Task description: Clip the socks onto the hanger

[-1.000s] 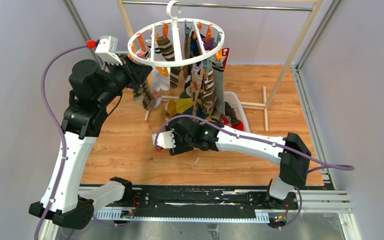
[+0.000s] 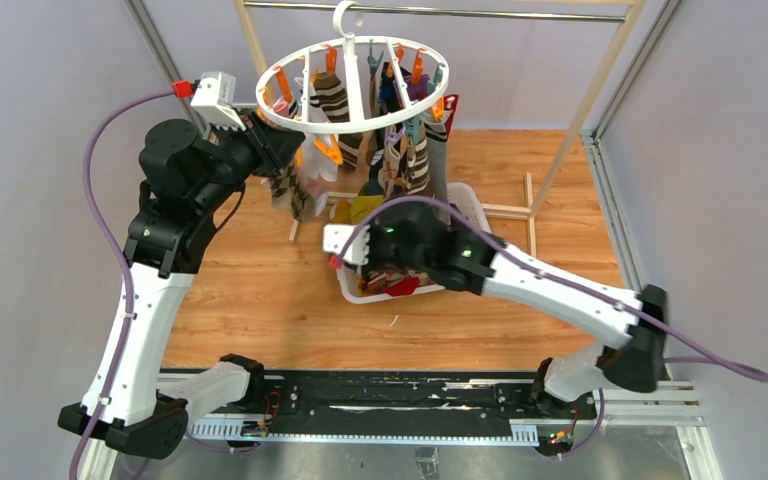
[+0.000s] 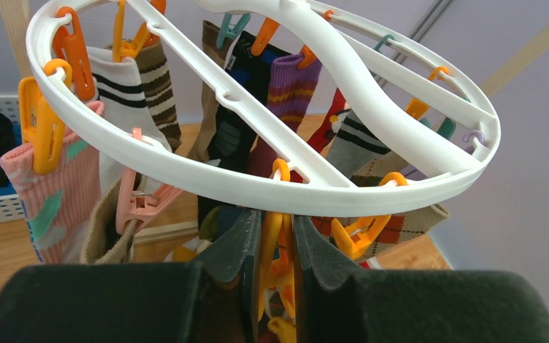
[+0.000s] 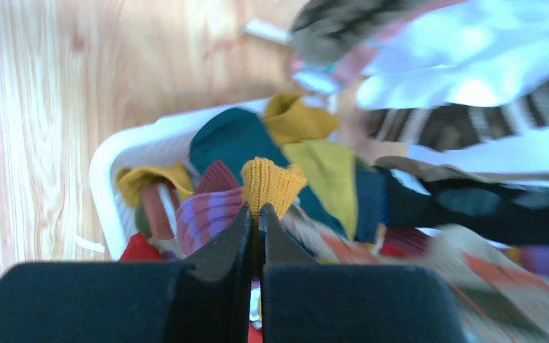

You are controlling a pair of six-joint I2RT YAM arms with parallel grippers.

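The white round hanger (image 3: 207, 182) carries several socks on coloured clips. My left gripper is shut on an orange clip (image 3: 279, 170) that hangs from the near rim; no sock shows in that clip. In the right wrist view, my right gripper is shut on the mustard cuff (image 4: 268, 184) of a sock with purple stripes (image 4: 207, 214). The cuff stands up above the fingertips, while the lower part of the sock is largely hidden behind the fingers. White basket (image 4: 104, 168) with loose socks lies below.
Close to the right gripper, hanging socks (image 4: 472, 279) blur across the lower right of its view. A wooden rack (image 2: 600, 85) stands behind the hanger. Wooden floor (image 2: 250, 310) is clear left of the basket.
My right arm has shifted up toward the hanger. Hanging socks have swayed. The left arm has stayed still.
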